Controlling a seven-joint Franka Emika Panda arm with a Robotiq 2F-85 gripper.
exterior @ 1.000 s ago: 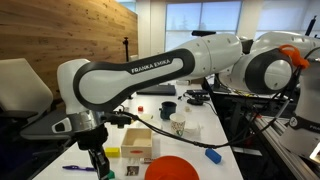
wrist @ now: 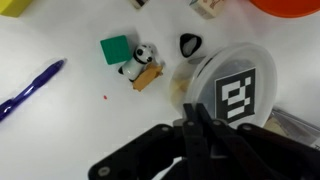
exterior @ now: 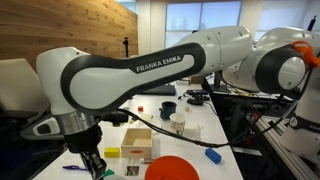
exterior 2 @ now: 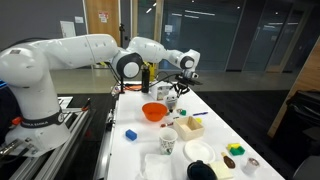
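In the wrist view my gripper is shut on the near rim of a translucent round container (wrist: 262, 80). A black-and-white square marker (wrist: 235, 97) shows through it. To the left of the container lie a green cube (wrist: 116, 50), a small panda figure (wrist: 138, 62) and an orange-brown block (wrist: 148, 77). A dark rounded piece (wrist: 189, 44) sits just above its rim. In exterior view 1 the gripper's fingertips are low at the bottom edge, partly cut off, with a pale edge beside them.
A red-orange bowl (exterior: 172, 168) stands close to the gripper, with a wooden box (exterior: 137, 141) behind it. A yellow block (exterior: 113, 152) and a blue-purple pen (wrist: 32, 88) lie nearby. A dark blue mug and a white paper cup stand elsewhere on the table.
The arm has risen slightly and shifted in exterior view 1. A pale edge now shows beside the fingertips at the bottom, where the green cube was seen more plainly before.
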